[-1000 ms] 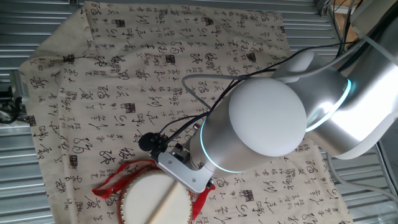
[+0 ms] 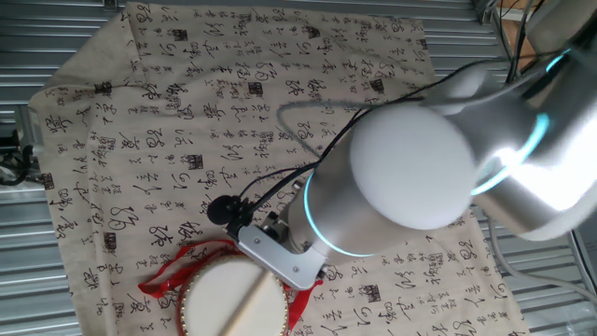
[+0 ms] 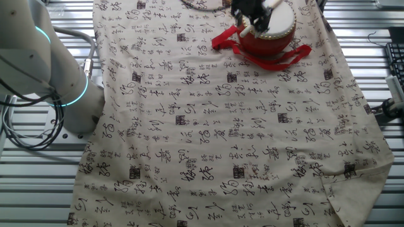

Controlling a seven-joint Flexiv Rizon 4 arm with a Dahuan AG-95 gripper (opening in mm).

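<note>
A round drum [image 2: 210,297] with a pale skin, studded rim and red ribbon [image 2: 173,272] lies at the lower edge of exterior view 1. In exterior view 2 the red drum [image 3: 268,45] stands near the top. A pale drumstick [image 2: 244,305] crosses its face and runs under my gripper [image 2: 278,261] at the rim. From the other side, light stick ends [image 3: 245,31] show on both sides of the dark, blurred gripper [image 3: 254,16]. My fingers are hidden or unclear, so their hold on the stick cannot be made out.
A cream cloth [image 3: 208,132] with black writing covers most of the slatted metal table, widely clear away from the drum. Cables [image 2: 312,105] loop along the arm. A keyboard [image 3: 398,60] and a small black device [image 3: 388,112] sit at the right in exterior view 2.
The arm's upper links and wrist housing have shifted slightly rightward and up in exterior view 1, with the cable along them. The gripper has barely moved; drum and stick look unchanged.
</note>
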